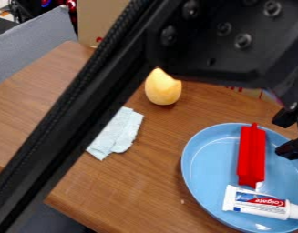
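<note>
The black gripper (289, 127) is at the right edge, mostly out of frame, above the right rim of a blue plate (202, 164); whether its fingers are open or shut cannot be told. On the plate lie a red bar-like object (252, 155) and, below it, a Colgate toothpaste tube (257, 201). A yellow egg-shaped object (163, 91) stands behind the plate to the left. A pale folded cloth (112, 136) lies to the left, partly hidden by the dark arm.
The wooden table (133, 200) has bare room left of the plate. A cardboard box (100, 16) at the back is largely covered by the arm. A grey fabric surface (24, 50) is at the upper left.
</note>
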